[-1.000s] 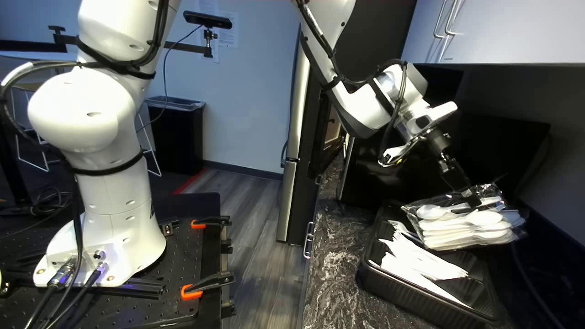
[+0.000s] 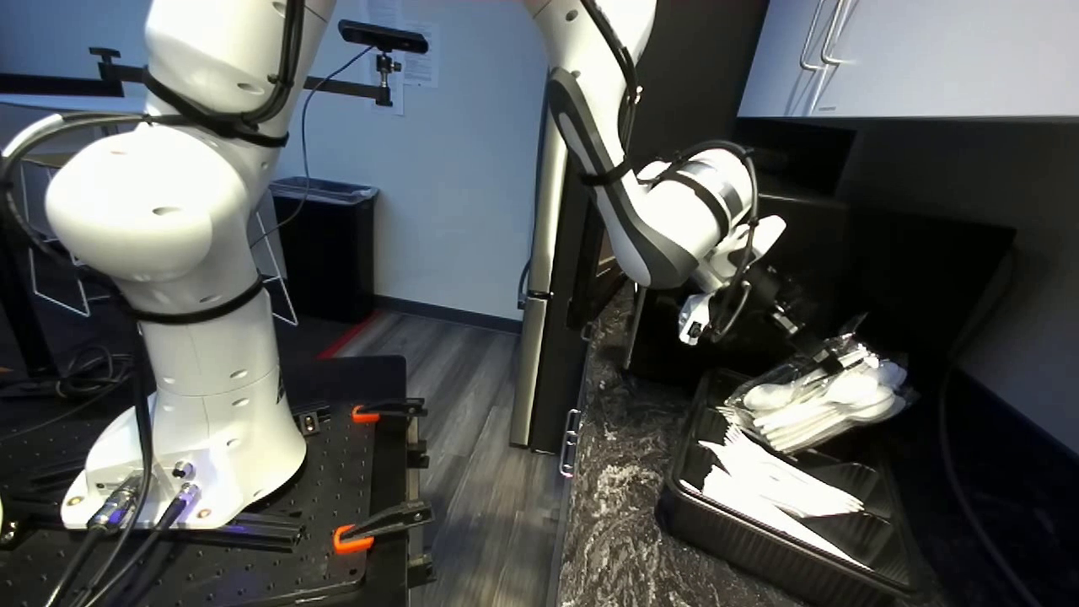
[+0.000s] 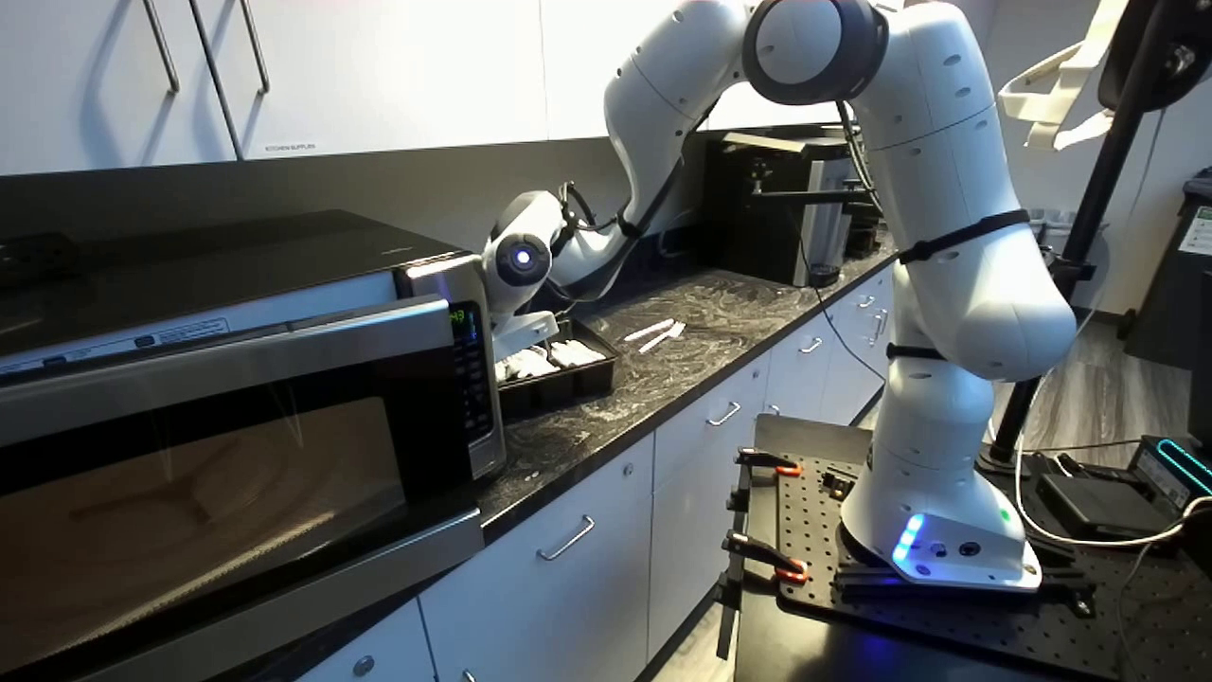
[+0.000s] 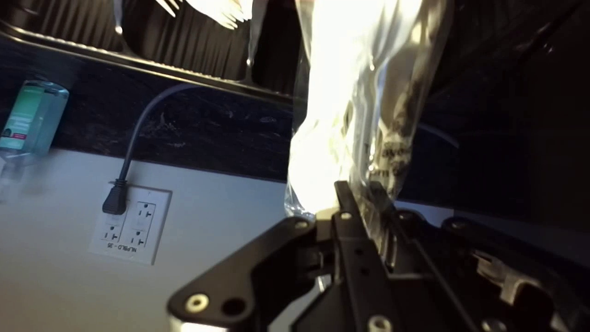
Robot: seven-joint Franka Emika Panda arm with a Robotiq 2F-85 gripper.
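A clear plastic bag of white spoons [image 2: 834, 405] hangs tilted over the far end of the black divided tray [image 2: 708, 536]. My gripper [image 2: 834, 356] is shut on the bag's upper edge. In the wrist view the gripper has the crinkled film pinched between its fingers, with the bag [image 4: 332, 127] stretching away beyond the tips. White forks and other cutlery [image 2: 769, 480] lie in the tray's nearer compartments. Exterior view 2 shows the tray [image 3: 568, 390] partly behind the microwave, and the gripper is hidden there.
A microwave [image 3: 227, 455] stands right beside the tray. Two loose white utensils [image 3: 662, 333] lie on the dark counter. Along the wall are a plugged-in cord [image 4: 132, 141] and a green-labelled bottle [image 4: 30, 119]. Cabinets [image 2: 910, 61] hang overhead.
The arm has swung left in exterior view 1, toward the microwave side, and its wrist has tilted. The spoon bag has moved left with the gripper and turned, still held.
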